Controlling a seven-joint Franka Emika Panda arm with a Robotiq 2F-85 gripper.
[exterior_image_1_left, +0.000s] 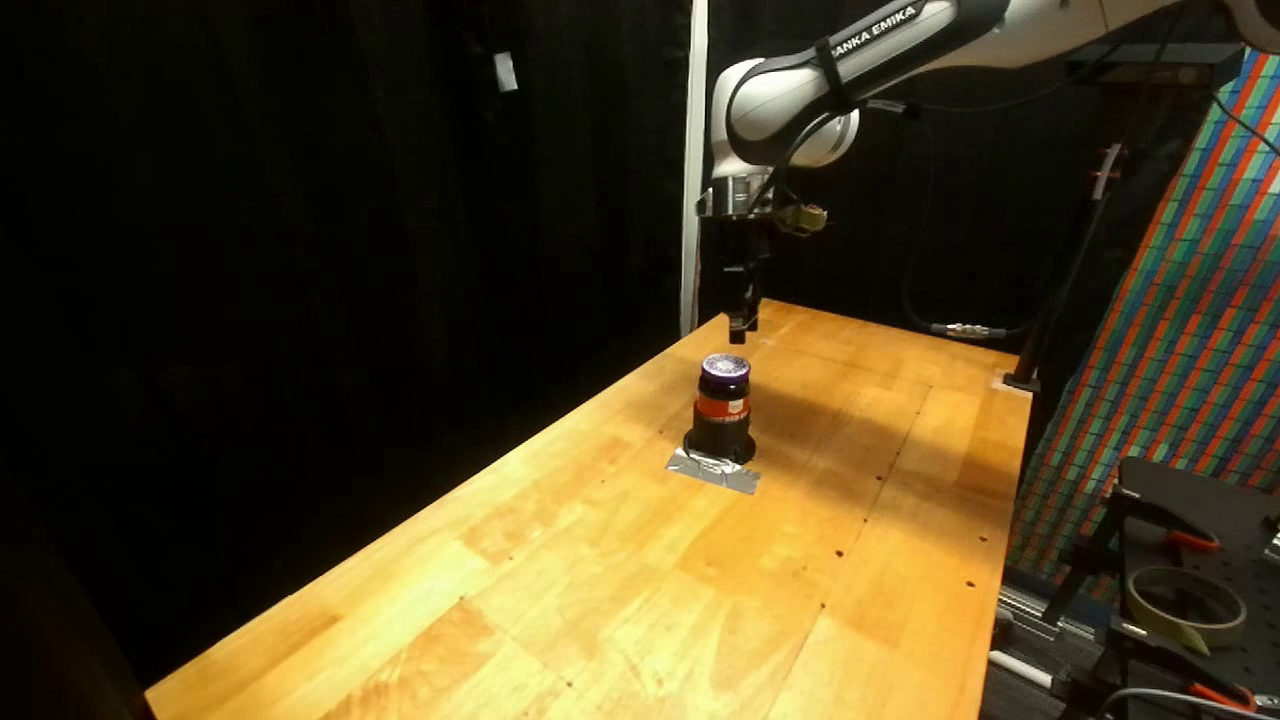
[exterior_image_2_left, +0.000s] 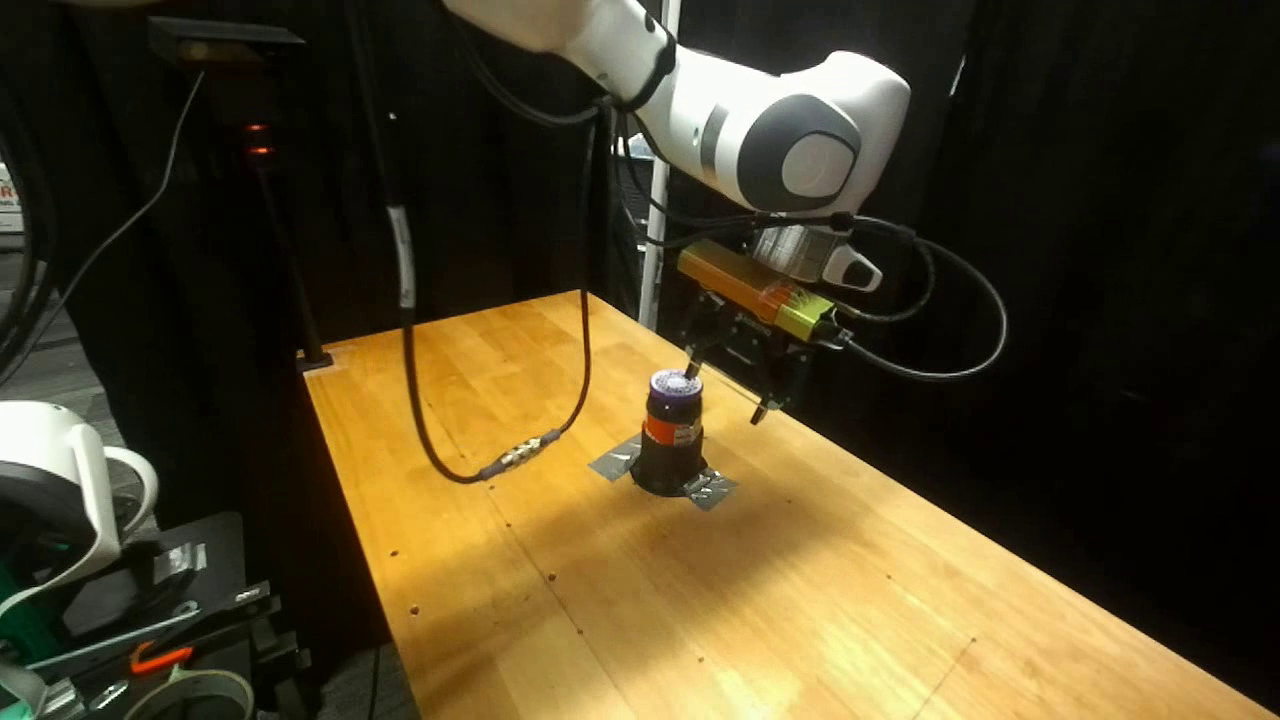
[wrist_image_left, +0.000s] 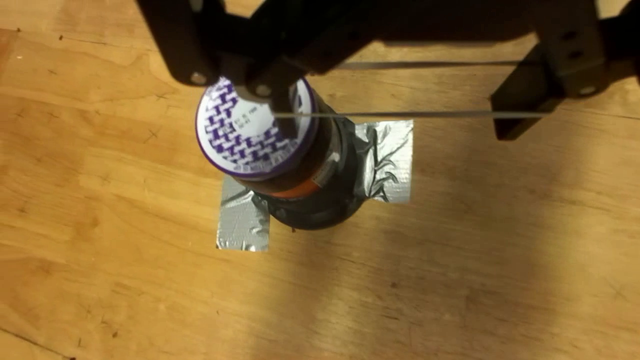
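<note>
A dark jar (exterior_image_1_left: 722, 402) with an orange-red label and a purple-and-white lid (wrist_image_left: 258, 141) stands upright in a black base (exterior_image_2_left: 667, 462). Silver tape (wrist_image_left: 390, 162) holds that base to the wooden table. Above and behind the jar in the second exterior view is my gripper (exterior_image_2_left: 726, 394), its fingers spread wide with nothing between them. From the wrist, one finger (wrist_image_left: 522, 102) shows off to the right of the jar, while the other overlaps the lid in the picture. Whether that finger touches the lid I cannot tell.
Bare wooden table (exterior_image_1_left: 576, 576) surrounds the jar. A black cable (exterior_image_2_left: 414, 396) hangs in front of the table in the second exterior view. Beside the table is a dark cart (exterior_image_1_left: 1200, 504) with a tape roll (exterior_image_1_left: 1185, 606) and clamps.
</note>
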